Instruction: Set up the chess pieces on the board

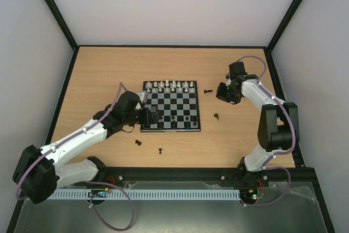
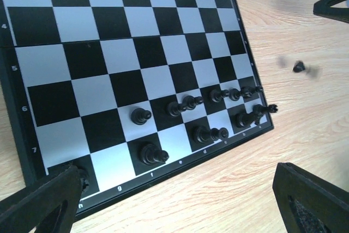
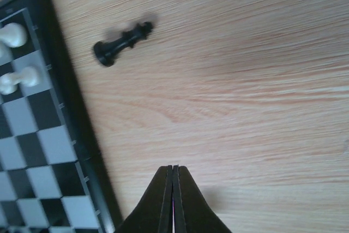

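The chess board (image 1: pixel 170 105) lies mid-table with white pieces (image 1: pixel 170 85) on its far rows. Several black pieces stand on its near rows, including a pawn (image 2: pixel 140 115) and a larger piece (image 2: pixel 152 154). My left gripper is open over the near left of the board, nothing between its fingers; its left finger partly covers a black piece (image 2: pixel 83 179). To the right of the board my right gripper is shut, with nothing showing between its fingertips. A small black piece (image 1: pixel 216 115) is in the air nearer the front than that gripper.
A tall black piece (image 3: pixel 121 43) lies on its side by the board's far right edge. Two more black pieces (image 1: pixel 138 142) are on the wood in front of the board. The table's far strip is clear.
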